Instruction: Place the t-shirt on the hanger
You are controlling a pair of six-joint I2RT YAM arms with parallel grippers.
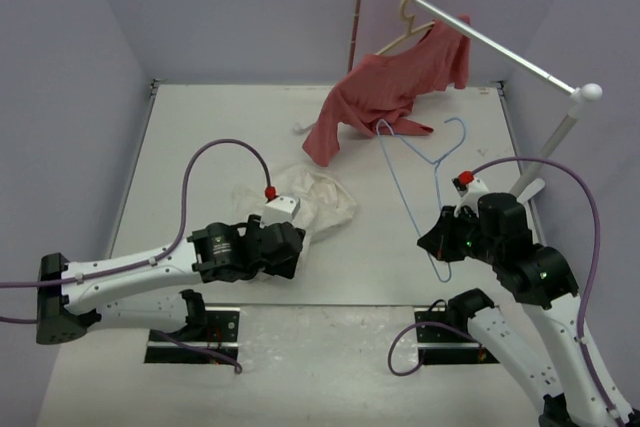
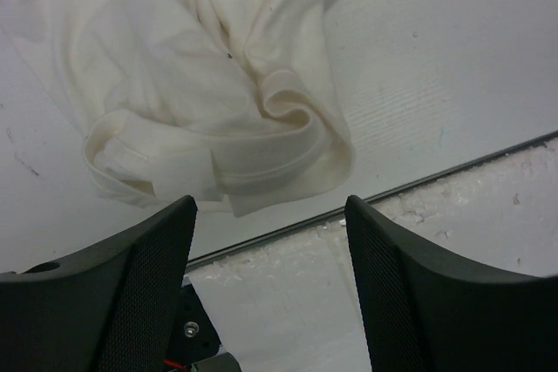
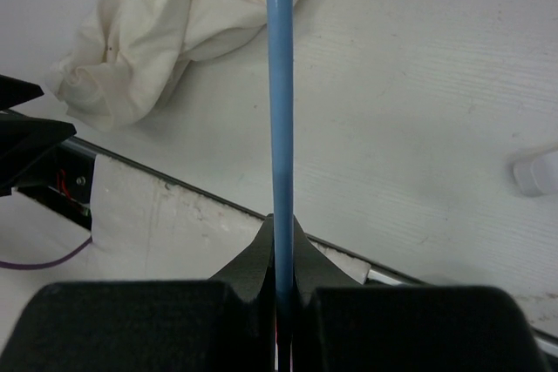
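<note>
A crumpled cream t-shirt [image 1: 325, 202] lies on the table, left of centre, partly hidden under the left arm in the top view. Over its near part hovers my left gripper [image 1: 290, 259], fingers apart. In the left wrist view the shirt's hem [image 2: 288, 185] lies beyond the spread fingers [image 2: 161, 254], with bare table between them. The blue hanger [image 1: 403, 197] is held up off the table by my right gripper [image 1: 432, 244]. The right wrist view shows both fingers closed around the hanger's thin blue bar [image 3: 281, 111].
At the back right, a red shirt [image 1: 400, 77] hangs from a wooden hanger [image 1: 407, 35] on a white rail [image 1: 490, 42]. The rack's post [image 1: 545, 154] stands close to the right arm. Table space between shirt and blue hanger is bare.
</note>
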